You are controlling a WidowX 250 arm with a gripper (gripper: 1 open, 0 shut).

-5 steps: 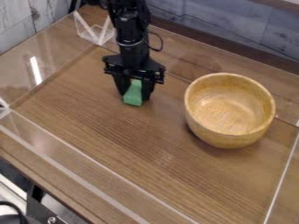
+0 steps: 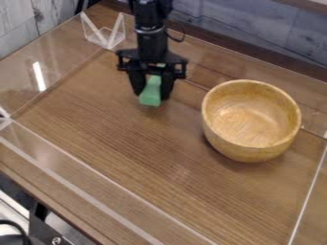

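My black gripper [image 2: 151, 80] hangs at the upper middle of the camera view, shut on a small green object [image 2: 152, 94] between its fingers, just over the wooden table [image 2: 141, 172].
A large tan bowl [image 2: 250, 120] stands to the right of the gripper. The lower half and left part of the table are clear. A wall runs along the back edge.
The gripper and the green object have moved slightly up in the view, toward the back of the table, and a little right.
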